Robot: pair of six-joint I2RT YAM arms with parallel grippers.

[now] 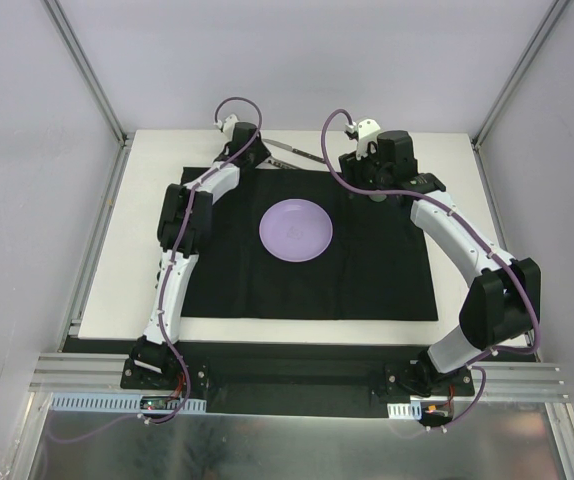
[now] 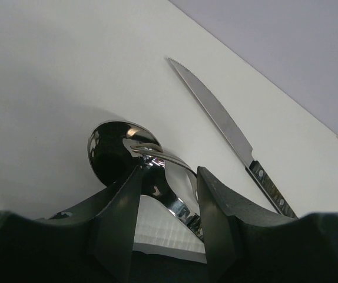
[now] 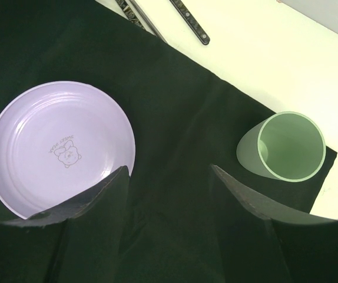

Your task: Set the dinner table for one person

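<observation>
A purple plate (image 1: 295,228) (image 3: 60,147) lies on the black cloth (image 1: 267,290). In the left wrist view a steel spoon (image 2: 113,150), a fork (image 2: 175,160) lying across it and a knife (image 2: 222,124) rest on the white table. My left gripper is low over the spoon and fork, its fingers part open; whether anything is between them is unclear. My right gripper hangs open over the cloth between the plate and a green cup (image 3: 290,153), holding nothing.
The white table (image 1: 117,240) shows around the cloth's edges, with walls at back and sides. The front half of the cloth is clear.
</observation>
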